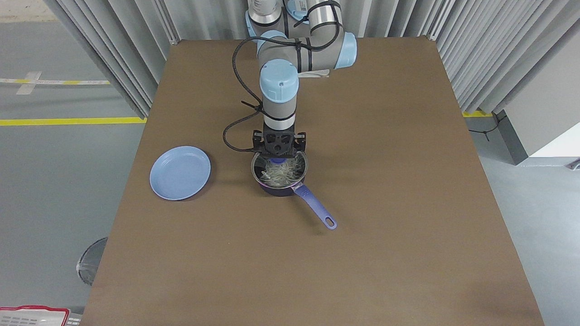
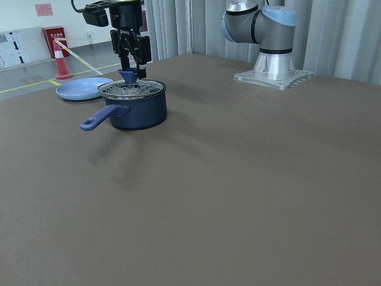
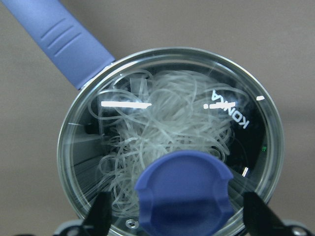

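A blue saucepan (image 2: 141,116) with a long blue handle (image 1: 314,203) stands on the table, covered by a glass lid (image 3: 236,128) with pale tangled strands seen through it. The lid's blue knob (image 3: 184,194) sits low in the wrist view, between the two dark fingertips of my gripper, which show at the bottom edge either side of it with a gap visible around the knob. In the left view the gripper hangs right over the lid at the knob. The fingers look apart, not closed on it.
A light blue plate (image 1: 180,173) lies left of the pan. The wide brown table (image 1: 413,228) is clear in front and to the right. The robot's base (image 2: 274,77) is at the back.
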